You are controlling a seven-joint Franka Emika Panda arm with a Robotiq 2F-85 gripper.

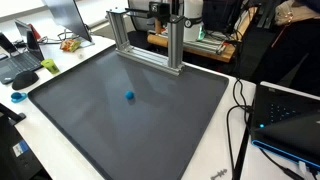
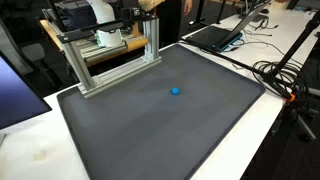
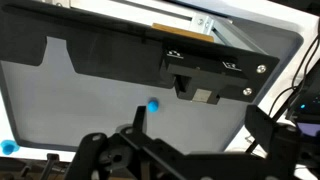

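Note:
A small bright blue object (image 1: 129,95) (image 2: 175,91) (image 3: 153,105) lies alone on the dark grey board (image 1: 85,115) (image 2: 130,130). In the wrist view, my gripper is open, its dark fingers (image 3: 260,124) wide apart and nothing between them. The blue object shows beyond the left finger, just beside its tip. A black bar with a bracket (image 3: 195,85) crosses the wrist view above the fingers. In the exterior views the gripper cannot be made out clearly at the top edge.
A silver metal frame (image 1: 150,57) (image 2: 120,75) stands along one edge of the board. Beside the board are a green item (image 1: 50,66), another blue item (image 1: 18,97) (image 3: 8,147), and a laptop (image 1: 285,120) with cables. Most of the board is clear.

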